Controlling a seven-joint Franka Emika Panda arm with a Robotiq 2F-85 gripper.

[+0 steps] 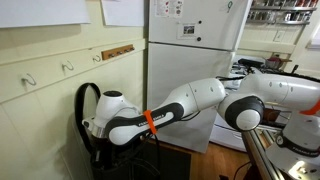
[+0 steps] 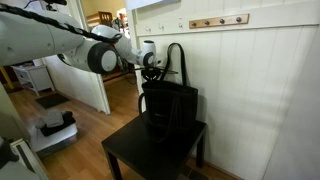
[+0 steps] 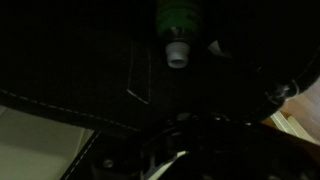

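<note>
A black tote bag (image 2: 170, 108) stands upright on a black side table (image 2: 130, 152) against the white wall, its strap (image 2: 183, 62) looping up above it. In exterior view 2 my gripper (image 2: 153, 74) is over the bag's opening, pointing down. The wrist view looks into the dark bag, where a green bottle (image 3: 178, 18) with a pale cap (image 3: 177, 55) lies at the top of the frame. At the bottom of that view my dark gripper is shut, apart from the bottle. Nothing shows between its fingers, though the darkness hides much.
Wooden hook rails (image 2: 220, 20) run along the wall above the bag. A white fridge (image 1: 175, 80) stands behind the arm. A grey and black object (image 2: 52, 125) is on the left in exterior view 2. Open wooden floor (image 2: 85, 140) lies left of the table.
</note>
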